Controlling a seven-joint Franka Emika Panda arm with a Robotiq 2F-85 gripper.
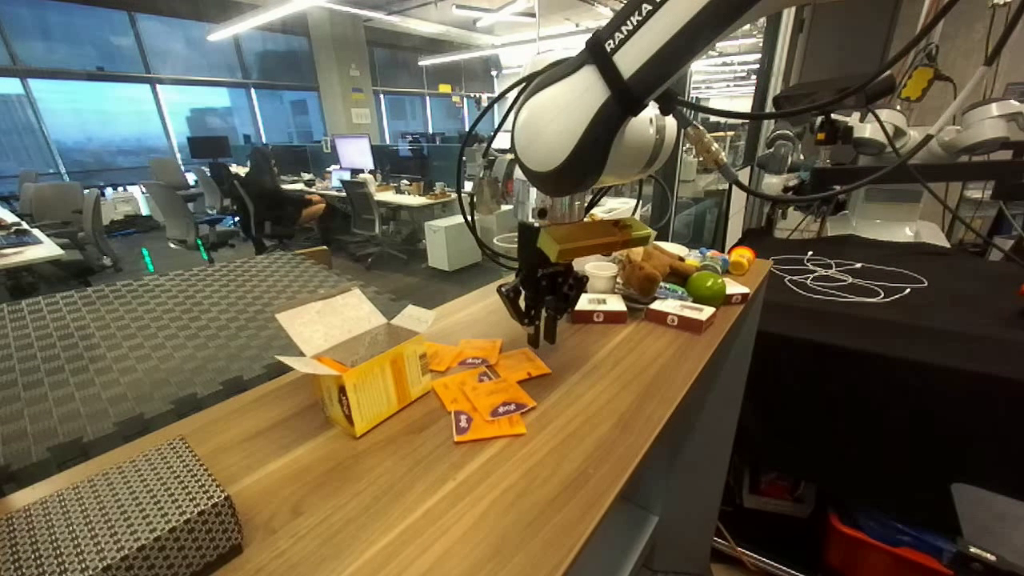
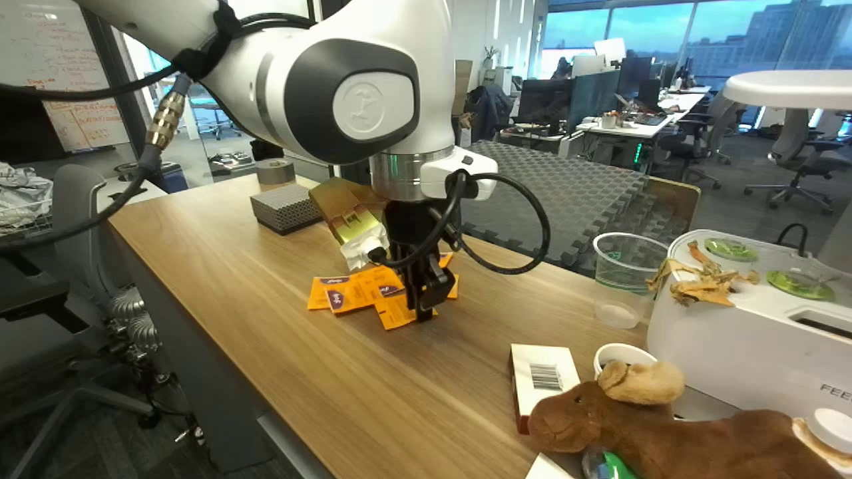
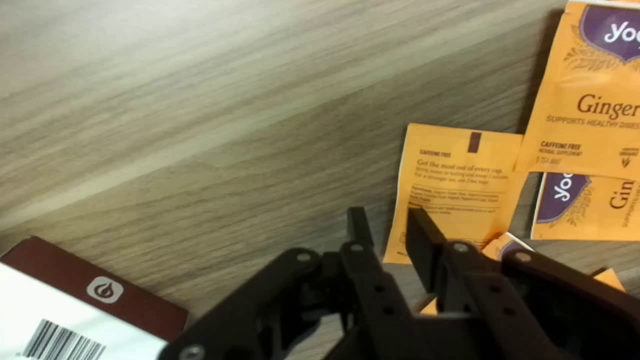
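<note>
Several orange tea packets (image 1: 499, 398) lie loosely overlapped on the wooden table. One packet (image 3: 459, 180) shows its printed back in the wrist view, partly behind a finger. My gripper (image 1: 542, 340) hovers above the table at the packets' right side, its fingers part open with a narrow gap. Nothing shows between the fingertips. Left of the packets stands an open yellow tea box (image 1: 389, 389), flaps up, with a bit of orange inside. In the second exterior view, the gripper (image 2: 423, 313) is in front of some packets (image 2: 383, 292).
White and maroon small boxes (image 1: 599, 308) stand to the right, near a brown plush toy (image 2: 671, 427) and a white cup (image 1: 602, 277). A patterned dark box (image 1: 125, 514) sits at the near left. Bare tabletop (image 1: 576, 422) lies along the right edge.
</note>
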